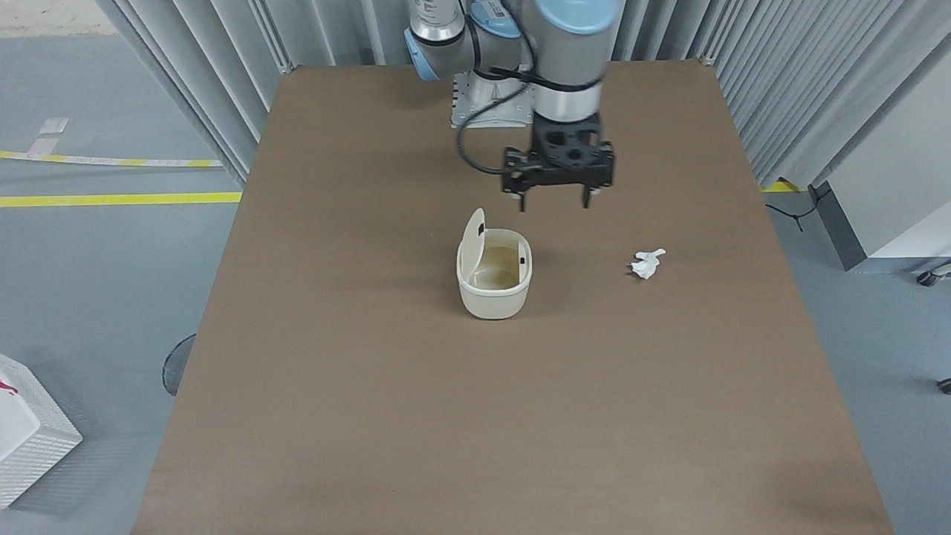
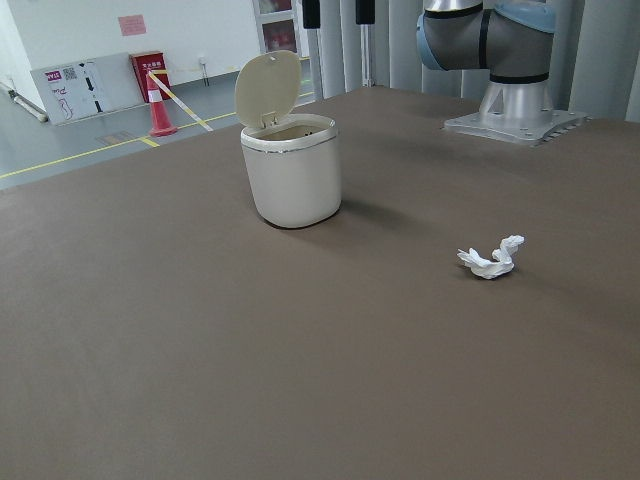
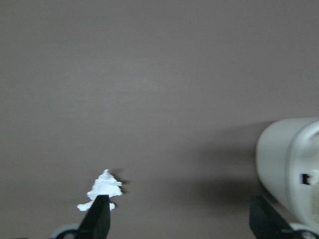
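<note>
A small white bin [image 1: 492, 294] with its lid raised stands mid-table; it also shows in the left camera [image 2: 292, 180] and at the right edge of the wrist view [image 3: 279, 159]. A crumpled white paper [image 1: 646, 264] lies to its right on the table [image 1: 499, 410], seen too in the left camera [image 2: 490, 262] and wrist view [image 3: 103, 186]. My gripper [image 1: 554, 201] hangs above and behind the space between bin and paper, open, its fingers apart with nothing between them. In the left camera only its fingertips reach into the top edge.
My arm's base [image 2: 515, 125] is at the table's back. The table is otherwise clear. Grey curtains line the back, and a white box [image 1: 27, 428] lies on the floor at left.
</note>
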